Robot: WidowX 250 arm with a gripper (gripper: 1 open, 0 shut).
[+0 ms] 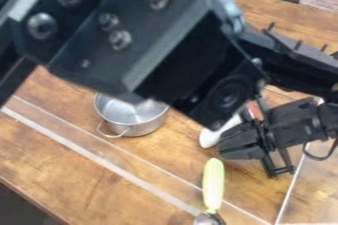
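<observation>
The black arm fills the upper middle of the view. Its gripper (254, 145) hangs low at the right, close over the wooden table, fingers shut with nothing visible between them. A white object (212, 133) lies just left of it, partly hidden by the arm. A steel pot (130, 121) stands left of the gripper. Below, a pale yellow, elongated object (212, 185) lies on the table, with a metal item (208, 219) at its lower end, cut by the frame edge.
The wooden table (79, 175) has pale strips running across it. Its dark edge shows at the lower left. Bare tabletop lies around the pot and at the lower right.
</observation>
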